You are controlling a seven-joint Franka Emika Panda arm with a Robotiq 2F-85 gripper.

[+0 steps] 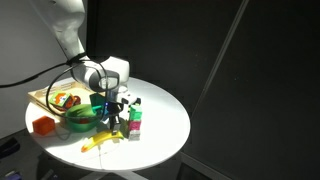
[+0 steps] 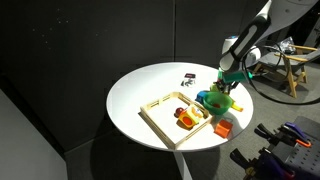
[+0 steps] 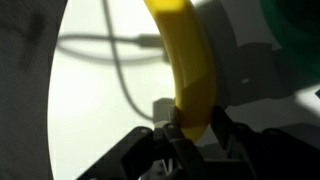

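A yellow banana (image 3: 190,60) runs down the wrist view, its near end between the fingers of my gripper. The gripper is shut on that end. In exterior view 1 the banana (image 1: 97,142) is at the front of the round white table, and the gripper (image 1: 115,128) points down at its right end. Whether the banana is clear of the tabletop cannot be told.
A green bowl (image 1: 82,122) stands close behind the banana, with a red-orange block (image 1: 44,126) to its left. Stacked green, pink and white blocks (image 1: 135,125) stand just right of the gripper. A wooden tray (image 2: 165,120) holds toy food. The table's right side (image 1: 168,115) is clear.
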